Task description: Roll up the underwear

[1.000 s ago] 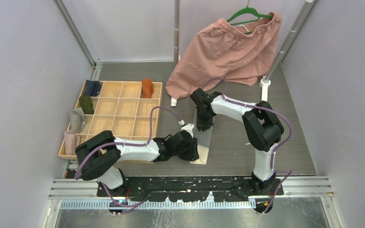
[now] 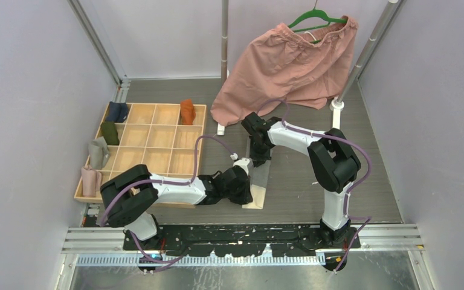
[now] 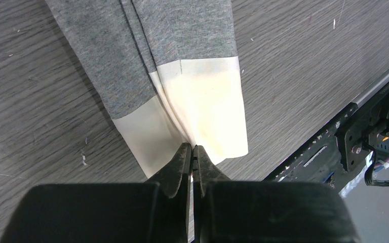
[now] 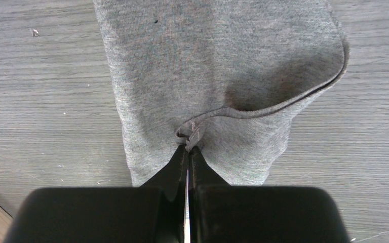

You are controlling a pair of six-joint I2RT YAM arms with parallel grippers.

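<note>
Grey underwear [image 2: 260,176] with a cream band lies flat and folded lengthwise on the dark table between both arms. My left gripper is shut at the fold in the cream band [image 3: 207,101]; whether fabric is between its tips is hard to tell. Higher up the cloth, my right gripper is shut on a pinched edge of the grey fabric [image 4: 162,61]. The top view shows both wrists over the strip, hiding much of it.
A wooden divided box [image 2: 157,133] with rolled garments stands at left. Pink shorts [image 2: 278,72] hang on a green hanger at the back. Bare table lies to the right.
My left arm has shifted very slightly to the right along the table. The right arm looks still.
</note>
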